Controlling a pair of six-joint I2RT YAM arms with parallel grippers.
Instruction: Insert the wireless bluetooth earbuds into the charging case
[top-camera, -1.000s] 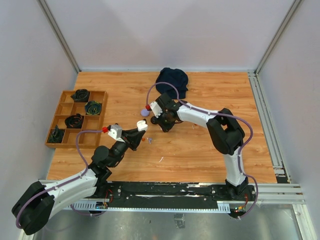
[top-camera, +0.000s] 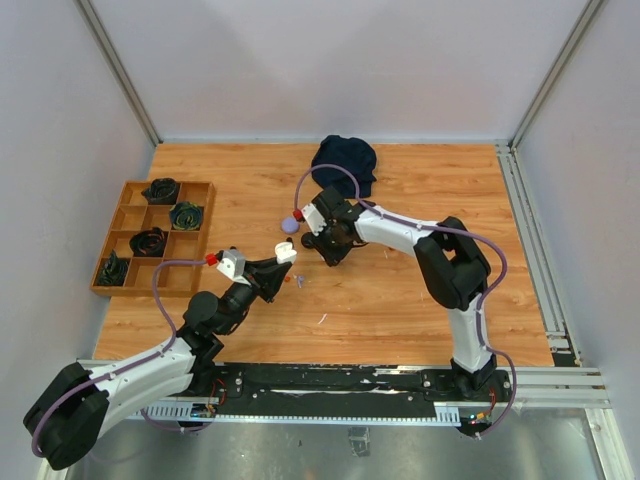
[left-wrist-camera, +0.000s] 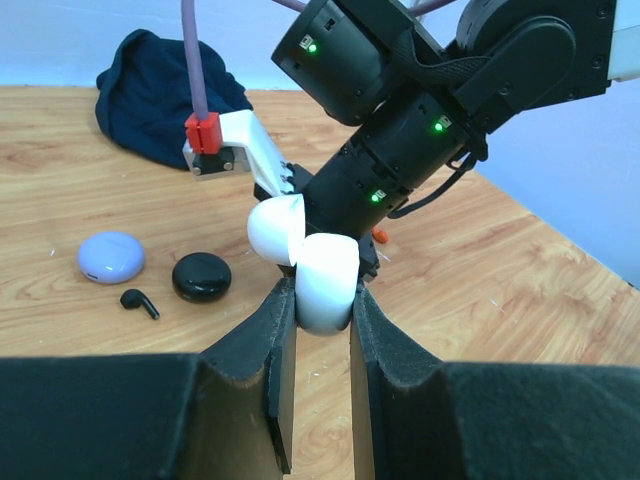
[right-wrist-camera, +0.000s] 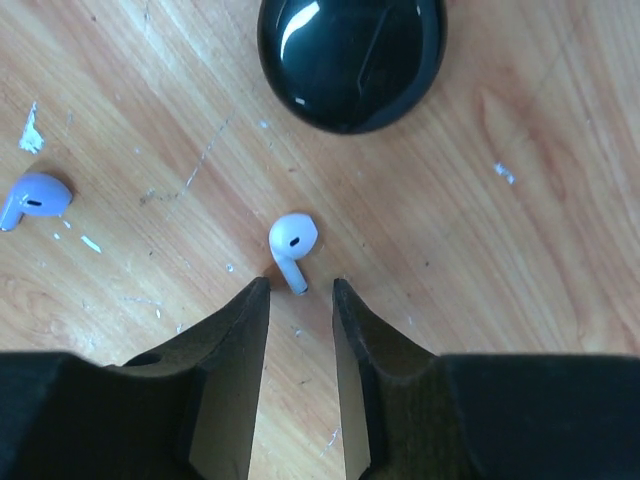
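Note:
The white charging case (left-wrist-camera: 326, 275) is raised off the table, its lid (left-wrist-camera: 275, 228) tipped open, with my left gripper shut on its lower part. Viewed from the top, that case (top-camera: 286, 252) hangs over the left-middle of the table. On the wood lies a white earbud (right-wrist-camera: 293, 236), its stem pointing towards my right gripper. The right fingers are apart with nothing held, and the stem's tip shows in the gap between them. From above, the right gripper (top-camera: 332, 258) hides this earbud.
A black case (left-wrist-camera: 201, 277), a lavender case (left-wrist-camera: 112, 257) and a black earbud (left-wrist-camera: 140, 303) lie close by. A lavender earbud (right-wrist-camera: 40, 195) is left of the white one. Dark cloth (top-camera: 345, 162) lies at the back, a compartmented wooden tray (top-camera: 127, 218) at left. The front middle is clear.
The left arm looks unmoved.

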